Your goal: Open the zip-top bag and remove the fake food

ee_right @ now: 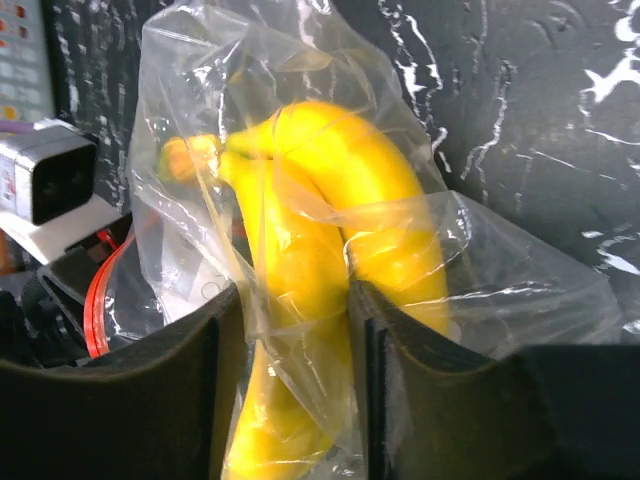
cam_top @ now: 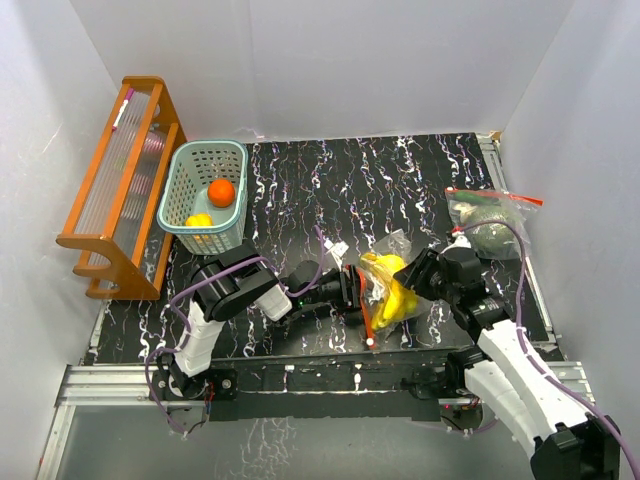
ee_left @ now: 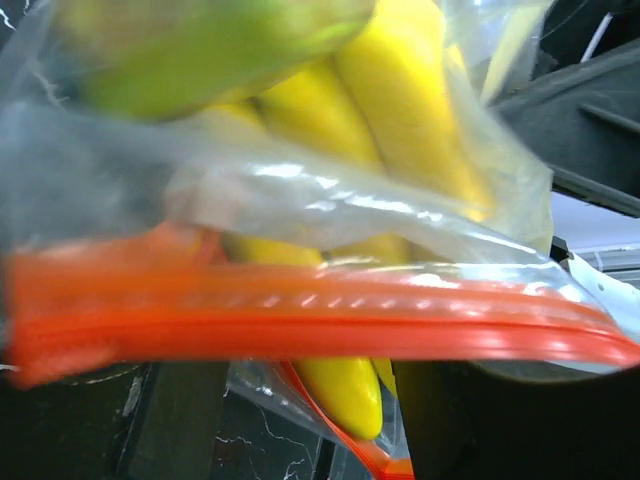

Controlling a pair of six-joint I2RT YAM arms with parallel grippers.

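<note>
A clear zip bag with an orange-red zip (ee_left: 320,330) holds yellow bananas, greenish at their stem end. My left gripper (cam_top: 355,290) is at the bag's zip edge; its fingers lie low in its wrist view, with the zip strip across them, and whether it grips the plastic is unclear. My right gripper is over the bananas at the bag's right side, fingers apart around plastic and banana; whether it has closed on them cannot be told.
A basket (cam_top: 174,200) with an orange and yellow item stands back left beside a wooden rack (cam_top: 105,245). Another bag with green items (cam_top: 490,225) lies at the right. The back middle of the table is clear.
</note>
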